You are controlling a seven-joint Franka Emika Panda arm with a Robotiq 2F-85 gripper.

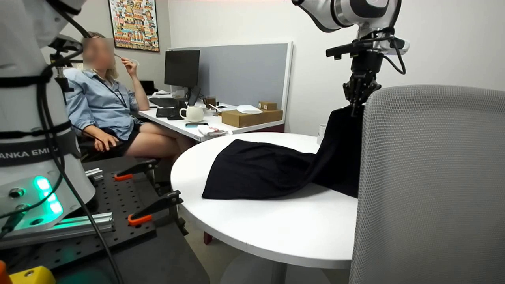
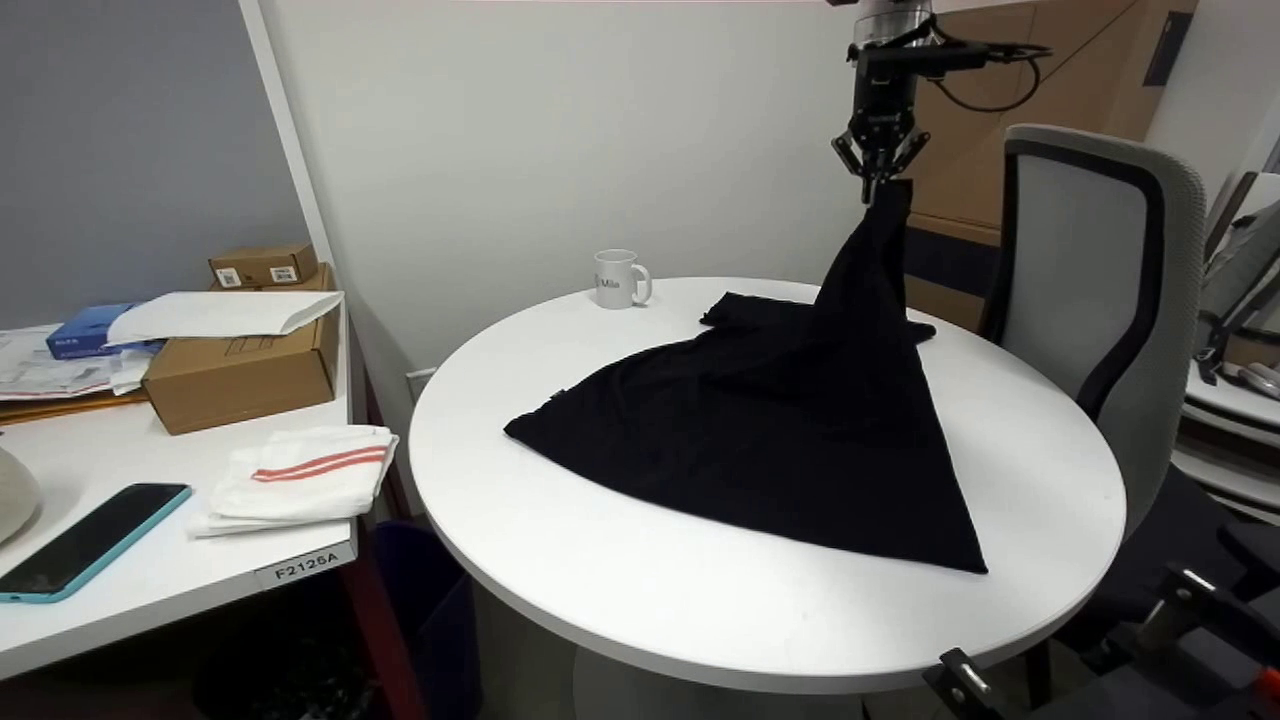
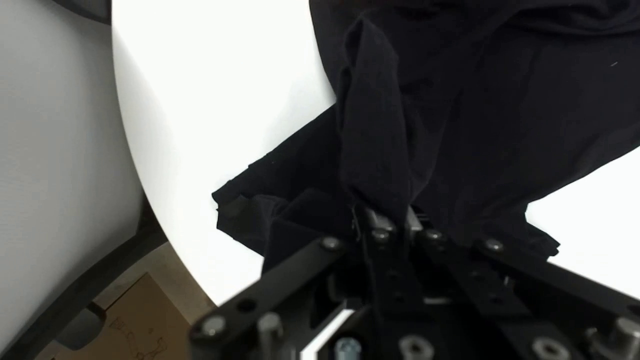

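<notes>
A black cloth [image 2: 768, 444], perhaps a garment, lies spread over the white round table [image 2: 624, 600], with one part pulled up into a steep peak. At the top of that peak my gripper [image 2: 877, 192] is shut on the fabric, well above the tabletop. From the wrist view, a fold of the cloth [image 3: 375, 132] comes out between the fingertips of the gripper. In exterior view 1 the gripper [image 1: 356, 111] hangs near the grey chair back, which hides the cloth's right side.
A grey mesh chair [image 1: 435, 180] stands close against the table's edge. A white mug [image 2: 617, 280] sits at the back of the table. Beside it, a desk holds a cardboard box [image 2: 246, 372], a phone [image 2: 90, 540] and a folded white towel [image 2: 306, 474]. The table's front is bare.
</notes>
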